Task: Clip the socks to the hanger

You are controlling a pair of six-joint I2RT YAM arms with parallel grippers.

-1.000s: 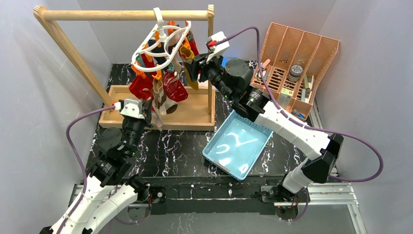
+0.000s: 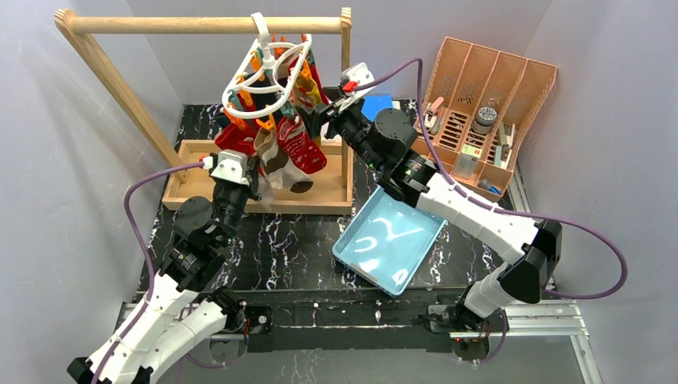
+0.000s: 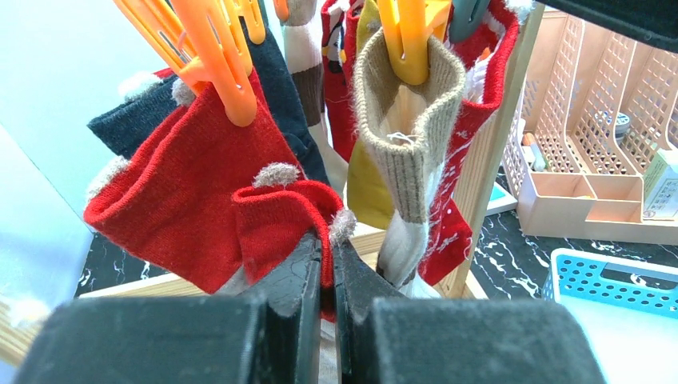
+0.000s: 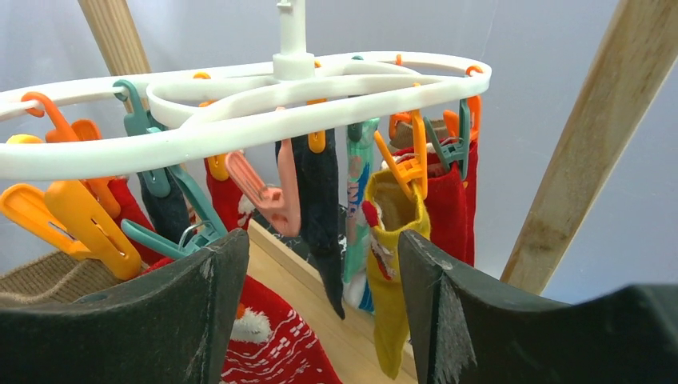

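Below the round white hanger [image 2: 268,112] hang several socks on coloured clips. In the left wrist view my left gripper is shut on the upper edge of a red sock with grey trim [image 3: 268,216]; its lower part is hidden by the fingers. Beside it, a larger red sock [image 3: 188,188] hangs from an orange clip [image 3: 232,88]. My right gripper stands open under the hanger's near rim, nothing gripped. Beyond its fingers appear a pink clip [image 4: 276,196] with no sock visibly in it, a dark blue sock [image 4: 320,200] and a yellow sock [image 4: 390,280].
A wooden stand [image 2: 208,26] carries the hanger, and its right post [image 4: 608,136] rises close to my right gripper. The blue basket [image 2: 392,240] is empty. At the back right sits a pink organizer [image 2: 500,72] with small items.
My left gripper has shifted right and toward the back. The hanging socks swung right. My right gripper has moved only a little and stays beside the hanger.
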